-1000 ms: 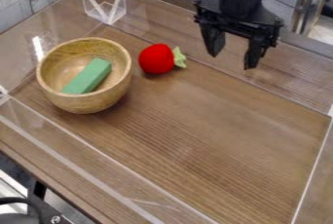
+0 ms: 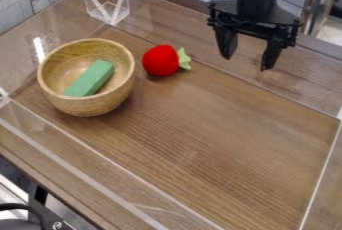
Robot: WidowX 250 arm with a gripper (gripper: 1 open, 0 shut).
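Observation:
My black gripper [image 2: 253, 36] hangs over the back right of the wooden table, its two finger assemblies spread apart, with nothing visible between them. To its left a red tomato-like object [image 2: 162, 60] with a pale green top lies on the table. Further left is a round wooden bowl [image 2: 70, 57] with a green oblong block [image 2: 90, 80] in it.
A clear wire or plastic holder [image 2: 108, 4] stands at the back left. The middle and front of the table [image 2: 201, 159] are bare. A dark cable or fitting shows at the lower left corner.
The gripper has shifted slightly to the right since about a second ago. The bowl, block and red object look unmoved.

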